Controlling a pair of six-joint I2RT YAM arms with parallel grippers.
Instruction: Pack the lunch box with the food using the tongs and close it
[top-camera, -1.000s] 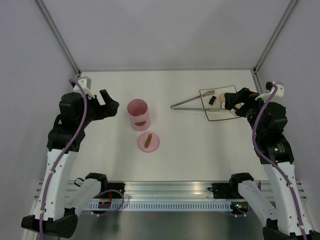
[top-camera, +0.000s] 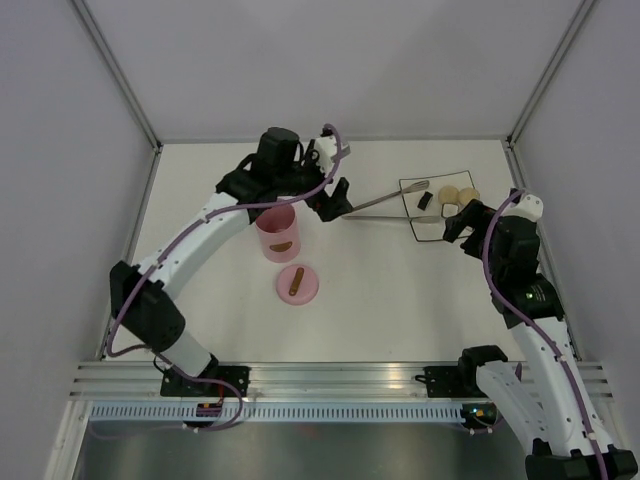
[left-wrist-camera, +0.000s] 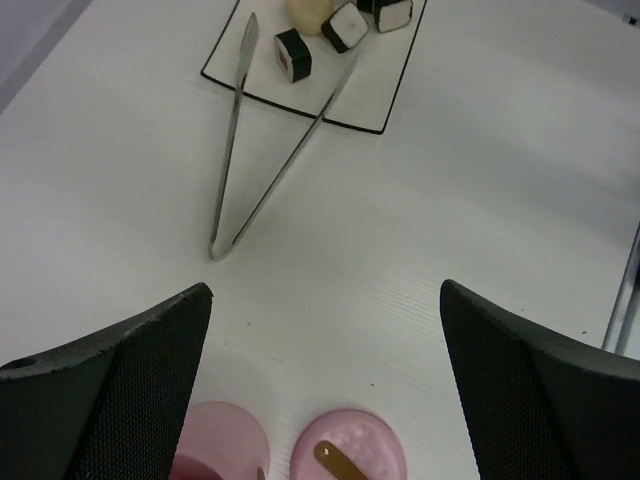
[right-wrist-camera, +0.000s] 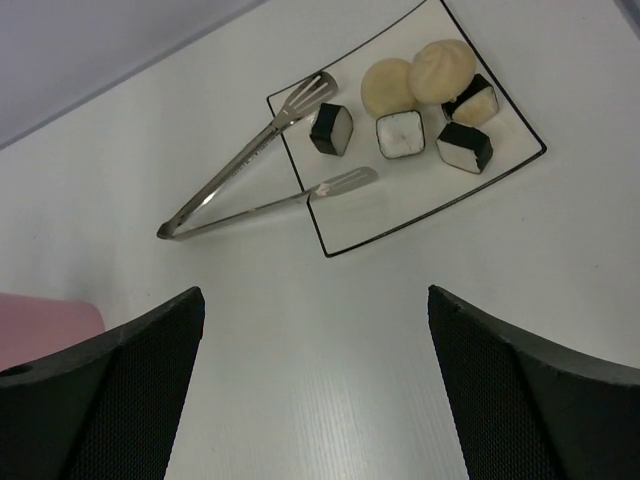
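A pink lunch box (top-camera: 279, 240), open at the top, stands left of the table's middle. Its pink lid (top-camera: 308, 291) with a brown handle lies just in front of it. Metal tongs (right-wrist-camera: 232, 170) rest with their tips over a white, black-edged tray (right-wrist-camera: 365, 222). On that tray are two round buns (right-wrist-camera: 443, 72) and several sushi pieces (right-wrist-camera: 400, 134). My left gripper (top-camera: 345, 200) is open above the table, near the joined end of the tongs and beyond the lunch box. Above the tray's right part, my right gripper (top-camera: 456, 232) is open, with nothing between its fingers.
The left forearm (top-camera: 200, 235) reaches across the table's left side and covers part of the lunch box's rim. Grey walls (top-camera: 330, 70) enclose the table. The table's centre and front right (top-camera: 410, 305) are bare.
My left arm has swung far to the right, from left of the lunch box to beside the tongs. My right gripper has shifted slightly toward the front. The objects lie where they were.
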